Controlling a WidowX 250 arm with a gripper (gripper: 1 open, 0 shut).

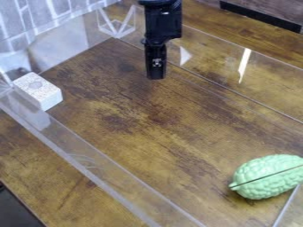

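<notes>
My black gripper (155,69) points straight down over the back middle of the wooden board, its fingers shut with nothing visible between them. A small white patterned box (38,91) sits at the left, and a green bumpy vegetable-like object (268,176) lies at the lower right. The gripper is apart from both.
Clear acrylic walls (83,160) border the wooden surface (142,133). The middle is bare. A grey patterned cloth (35,27) is beyond the back left.
</notes>
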